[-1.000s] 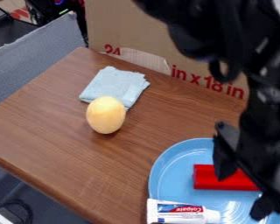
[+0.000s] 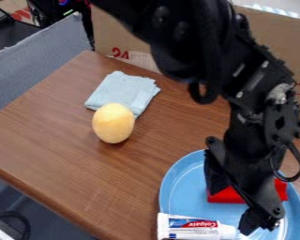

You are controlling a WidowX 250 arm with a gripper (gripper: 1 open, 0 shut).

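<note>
My black gripper (image 2: 238,192) is low over the blue plate (image 2: 180,187) at the lower right, open, its fingers either side of a red block (image 2: 274,187) that it partly hides. A toothpaste tube (image 2: 195,228) lies on the plate's near rim. Whether the fingers touch the block is unclear.
A yellow egg-shaped object (image 2: 113,123) and a folded pale cloth (image 2: 125,90) lie on the wooden table (image 2: 59,159). A cardboard box (image 2: 134,42) stands behind. The table's left part is clear; its edge borders a grey surface.
The gripper has shifted left and down around the red block, covering more of it. The other things have not visibly moved.
</note>
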